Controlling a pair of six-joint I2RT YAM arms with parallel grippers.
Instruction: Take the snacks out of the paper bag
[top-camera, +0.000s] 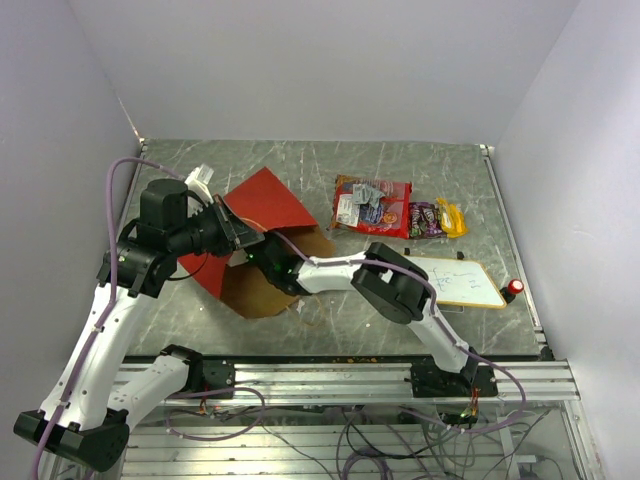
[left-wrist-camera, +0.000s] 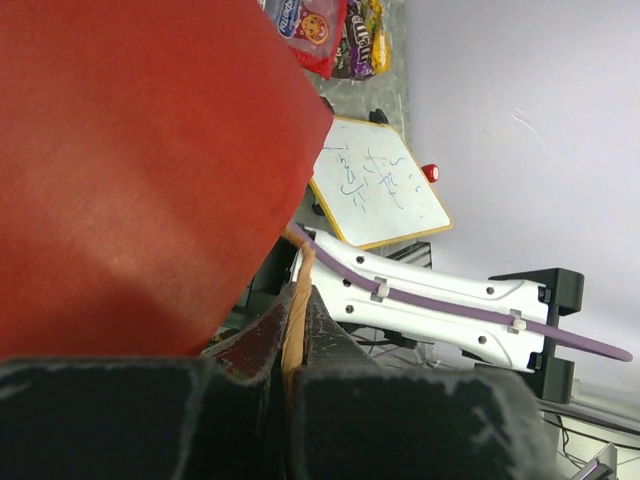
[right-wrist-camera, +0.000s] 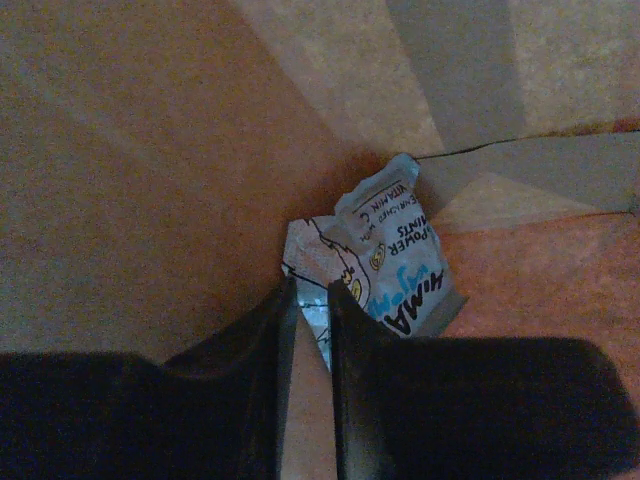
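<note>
The red and brown paper bag (top-camera: 270, 195) lies on its side at the left of the table. My left gripper (top-camera: 232, 228) is above it, shut on the tan cord handle (left-wrist-camera: 297, 320) beside the red bag wall. My right gripper reaches inside the bag, its fingers slightly apart at a white Himalayan power mints packet (right-wrist-camera: 385, 250) lying in the dim interior; whether they touch it I cannot tell.
A red snack bag (top-camera: 355, 205) with a grey packet on it, a purple packet (top-camera: 424, 222) and a yellow packet (top-camera: 452, 218) lie at the back right. A whiteboard (top-camera: 455, 283) and red-capped item (top-camera: 514, 289) sit at the right.
</note>
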